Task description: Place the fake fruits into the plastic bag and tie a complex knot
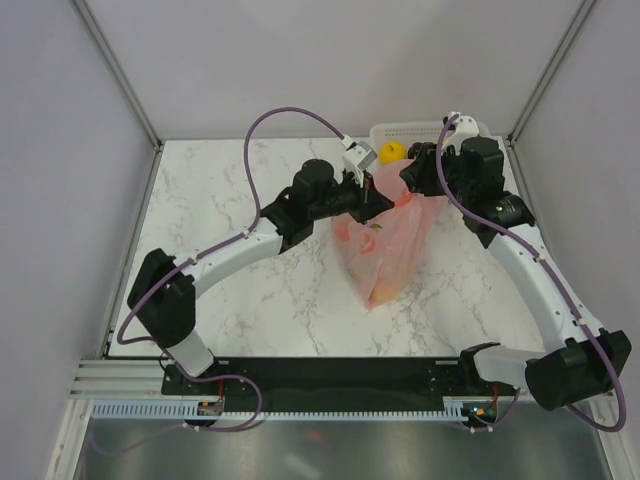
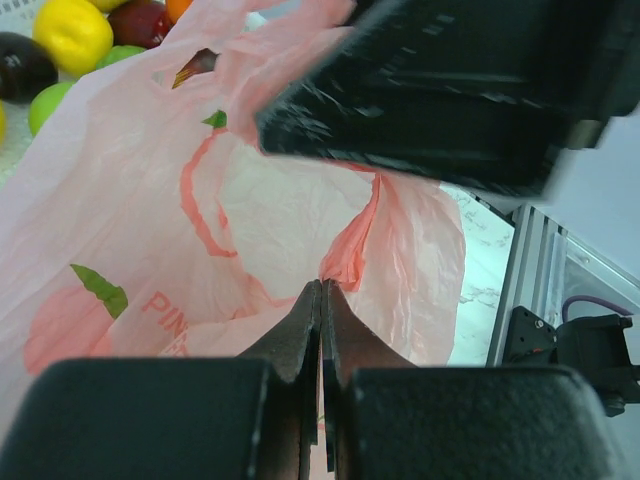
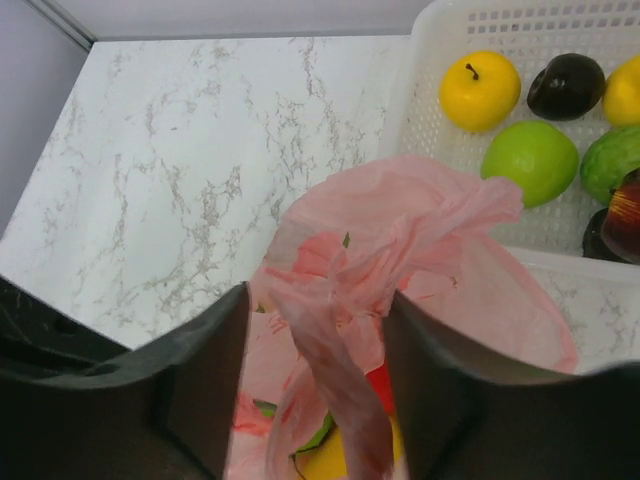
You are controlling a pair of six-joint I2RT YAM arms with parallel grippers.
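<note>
A translucent pink plastic bag [image 1: 378, 255] stands mid-table with fruit inside. My left gripper [image 1: 369, 210] is at its upper part; in the left wrist view its fingertips [image 2: 315, 292] are shut, with bag film just beyond them and none clearly between. My right gripper [image 1: 425, 172] hangs over the bag's top; in the right wrist view its blurred fingers lie either side of a twisted strand of bag [image 3: 335, 360]. Whether they grip it cannot be told. A green leaf and yellow fruit show inside the bag.
A white perforated basket [image 3: 425, 45] with several fruits, including a yellow apple [image 3: 478, 90] and a green one [image 3: 530, 160], stands behind the bag at the back right. The table's left half [image 1: 210, 220] is clear.
</note>
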